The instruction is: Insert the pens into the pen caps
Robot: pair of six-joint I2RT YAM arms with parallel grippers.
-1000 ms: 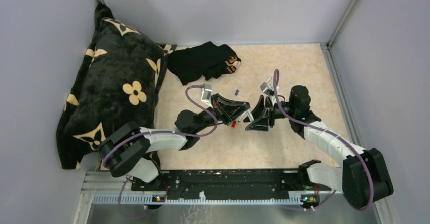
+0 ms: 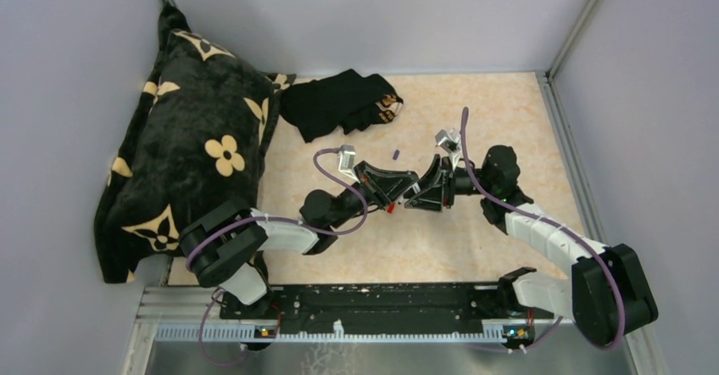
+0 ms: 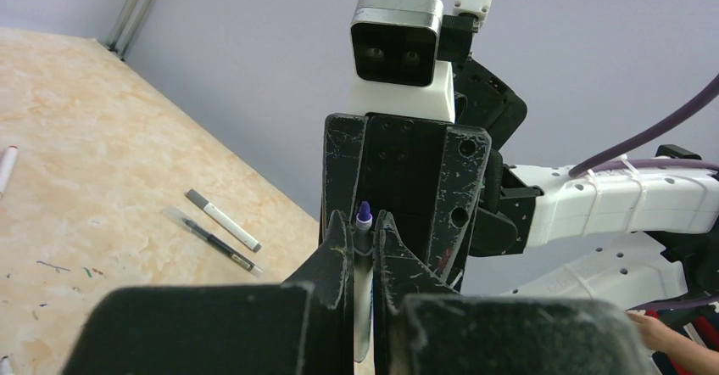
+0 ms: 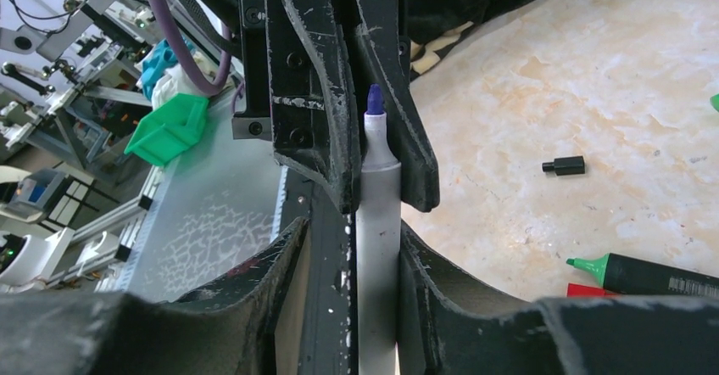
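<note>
A white pen with a purple tip [image 3: 364, 214] stands between my left gripper's fingers, and the left gripper is shut on it. In the right wrist view the same pen [image 4: 379, 222] is seen tip up, its tip bare. My right gripper is open around the pen's body; its right finger [image 4: 414, 265] lies close to the pen and a gap shows on the other side. From above, the two grippers meet over the table's middle. A small purple cap [image 2: 396, 153] lies on the table behind them.
A black cap [image 4: 565, 165], a green-tipped pen [image 4: 653, 275] and a red object [image 4: 587, 290] lie on the table. A grey-capped white pen [image 3: 222, 220] and a dark pen [image 3: 222, 243] lie side by side. Black cloth [image 2: 335, 105] covers the back left.
Over the last second my right gripper has shifted slightly left, closer to the left gripper. My left arm has moved a little to the right.
</note>
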